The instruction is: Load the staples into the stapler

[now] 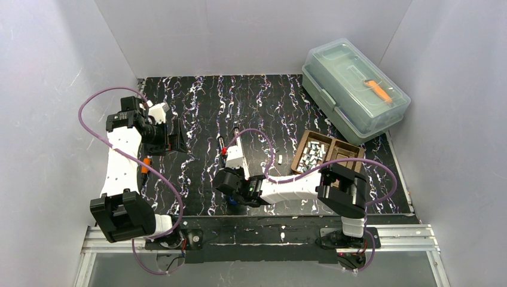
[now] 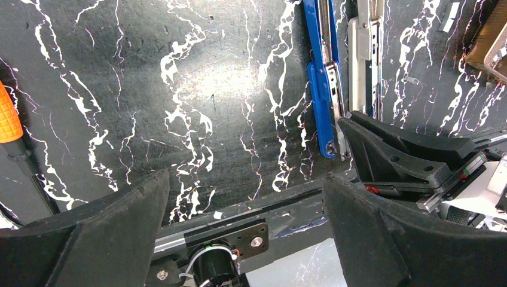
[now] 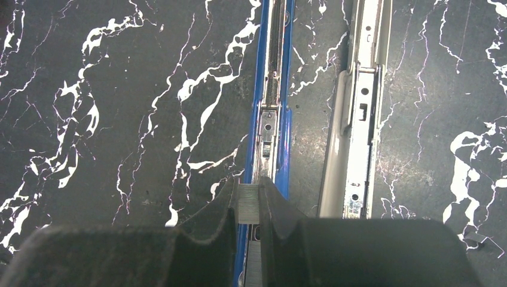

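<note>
My right gripper is shut on a short grey strip of staples (image 3: pixel 249 209), held over the channel of the open blue stapler (image 3: pixel 283 149). Whether the strip touches the channel I cannot tell. In the left wrist view the blue stapler (image 2: pixel 319 89) lies opened out lengthwise, the right gripper's fingers (image 2: pixel 365 134) beside its near end. A second, white stapler (image 3: pixel 336 149) lies opened parallel to it on the right. Over the left side of the table my left gripper (image 1: pixel 179 136) stands open, away from both staplers, nothing between its fingers.
A brown divided tray (image 1: pixel 298 154) with several staple strips sits right of the staplers. One loose strip (image 1: pixel 280 159) lies between. An orange-handled tool (image 2: pixel 8 119) is at the left edge, a lidded green box (image 1: pixel 353 89) at the back right. The table's back middle is clear.
</note>
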